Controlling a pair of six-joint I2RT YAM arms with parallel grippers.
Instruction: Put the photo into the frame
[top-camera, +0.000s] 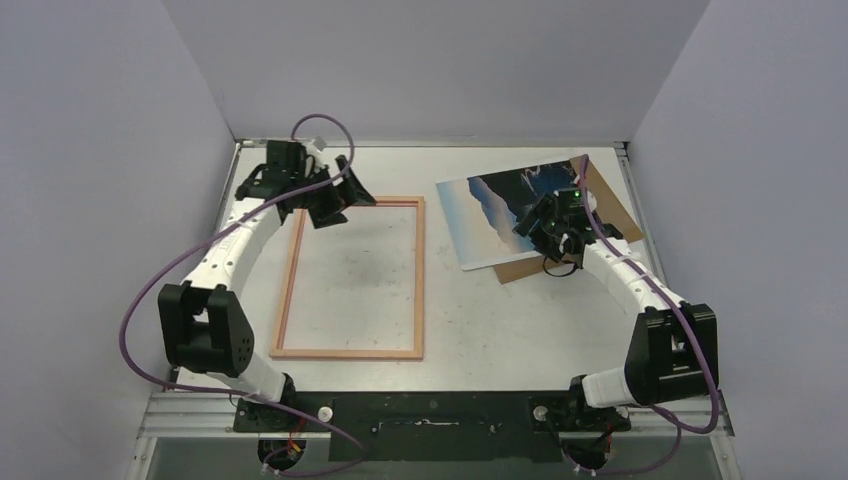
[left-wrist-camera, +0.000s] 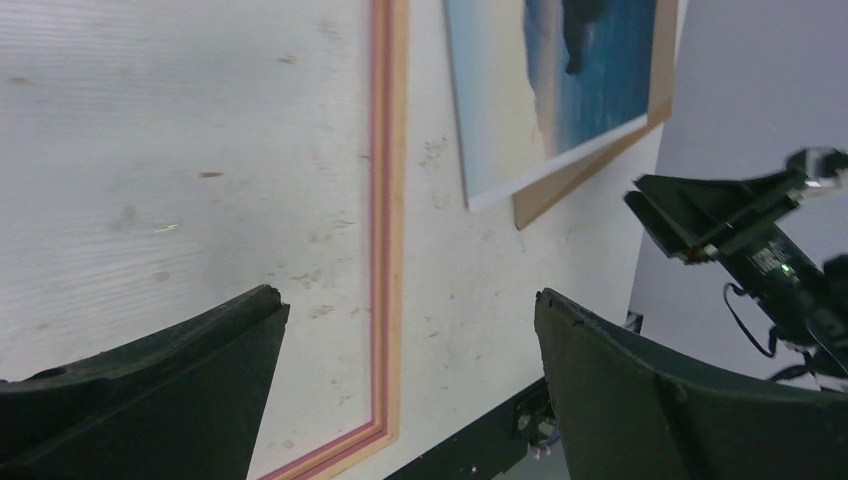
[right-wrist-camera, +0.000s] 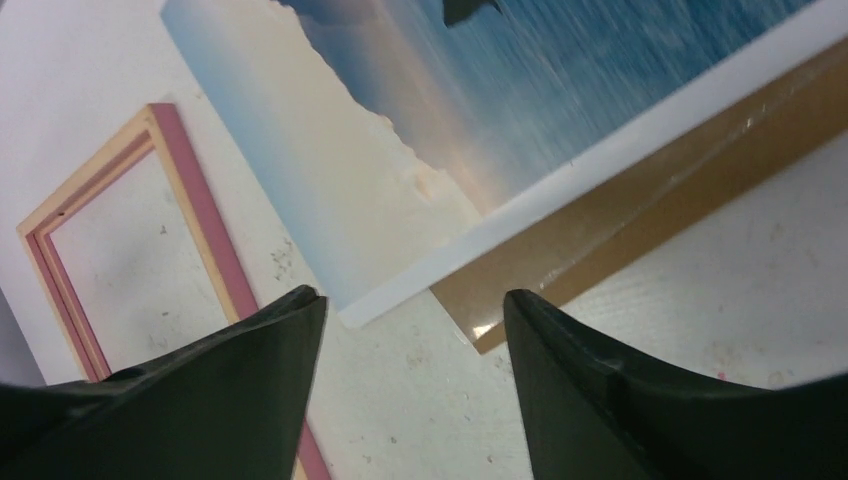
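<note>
The empty wooden frame (top-camera: 419, 280) lies flat on the left of the white table, also in the left wrist view (left-wrist-camera: 390, 240) and right wrist view (right-wrist-camera: 200, 200). The photo (top-camera: 475, 225), blue and cream, lies on a brown board (top-camera: 605, 200) at the right, with the board also visible in the right wrist view (right-wrist-camera: 640, 240). My left gripper (top-camera: 335, 195) hangs open over the frame's upper part, nothing between its fingers. My right gripper (top-camera: 530, 228) is over the photo, its fingers apart and nothing seen between them.
Grey walls (top-camera: 760, 200) enclose the table on the sides and back. Bare table (top-camera: 500, 330) is free between the frame and the right arm, toward the front.
</note>
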